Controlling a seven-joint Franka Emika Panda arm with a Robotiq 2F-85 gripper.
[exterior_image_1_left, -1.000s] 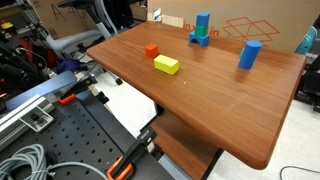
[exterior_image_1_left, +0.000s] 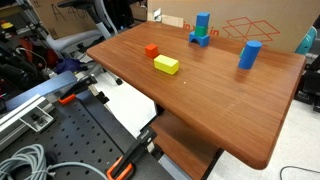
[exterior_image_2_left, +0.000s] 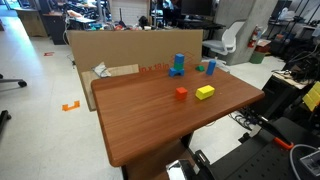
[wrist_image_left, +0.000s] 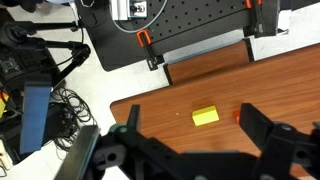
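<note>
On the wooden table (exterior_image_1_left: 225, 100) a yellow block (exterior_image_1_left: 166, 65) lies close to a red block (exterior_image_1_left: 152, 50). A small stack of blue and green pieces (exterior_image_1_left: 201, 28) stands upright at the far side, and a separate blue cylinder (exterior_image_1_left: 249, 55) stands apart from it. The wrist view looks down from above the table edge, with the yellow block (wrist_image_left: 205, 116) and the red block (wrist_image_left: 238, 117) showing beyond my gripper. Its dark fingers are wide apart at the bottom of that view, and nothing is seen held between them. The stack is not visible there.
A cardboard panel (exterior_image_2_left: 120, 50) stands along the table's back edge. A dark slotted rail base (exterior_image_1_left: 75, 125) with orange-handled clamps runs beside the table, with a gap down to the floor between. Much of the tabletop is bare.
</note>
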